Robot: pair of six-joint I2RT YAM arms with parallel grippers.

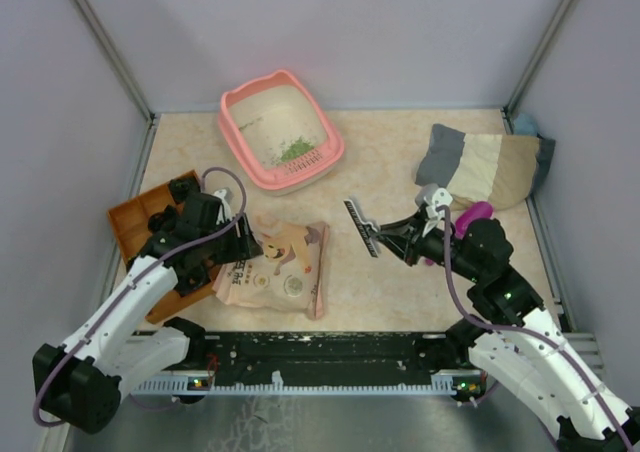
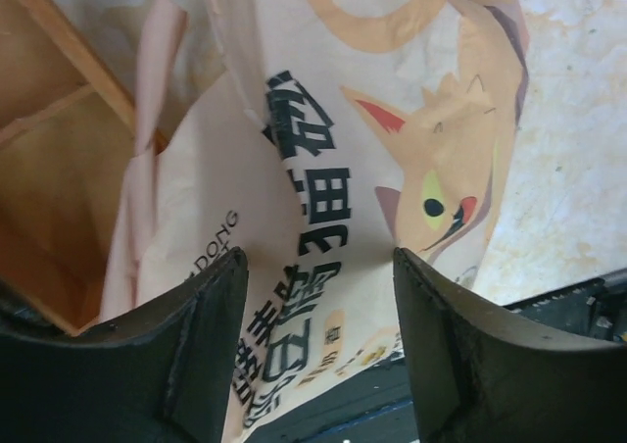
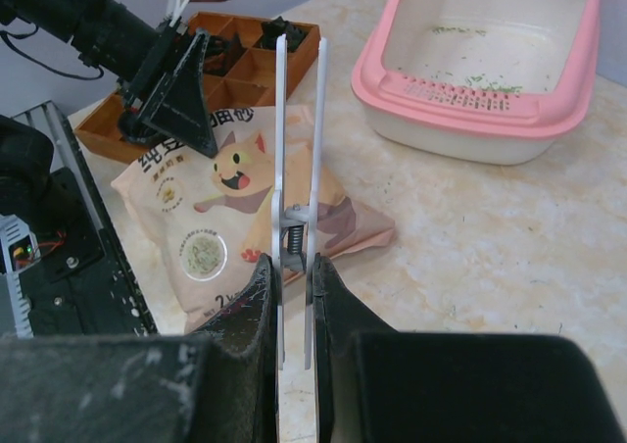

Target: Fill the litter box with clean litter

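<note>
The pink litter box (image 1: 244, 104) sits at the back, with a small patch of green bits on its pale floor. The printed litter bag (image 1: 290, 277) lies front-left on the table. My left gripper is open over the bag's lettered end, creased film between and beyond its fingers. My right gripper is shut on a white bag clip (image 3: 296, 227), held upright in the right wrist view, in the air right of the bag.
A wooden compartment tray (image 1: 135, 222) with black items stands at the left. A folded striped cloth (image 1: 485, 162) and a purple object (image 1: 478, 212) lie at the right. The table's middle is bare.
</note>
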